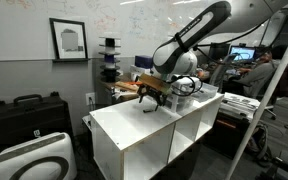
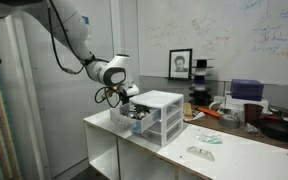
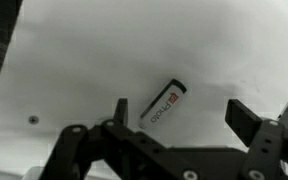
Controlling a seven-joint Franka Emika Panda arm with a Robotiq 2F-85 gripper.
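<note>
A small pale cylinder (image 3: 164,103) with a dark end and printed lettering lies on the white tabletop (image 3: 74,75). It sits between the two fingers in the wrist view, with bare surface showing around it. My gripper is open, and nothing is held. From the side, the gripper (image 1: 147,95) hangs over the white cabinet top, close above a small dark item (image 1: 149,110). The second exterior view shows the gripper (image 2: 110,97) beyond the pulled-out drawer, which hides the cylinder.
A white drawer unit (image 2: 160,100) stands on the cabinet, one clear drawer (image 2: 136,120) pulled out with things inside. Beyond it are a pan (image 2: 282,130) and other clutter. The cabinet top (image 1: 119,121) left of the arm is free.
</note>
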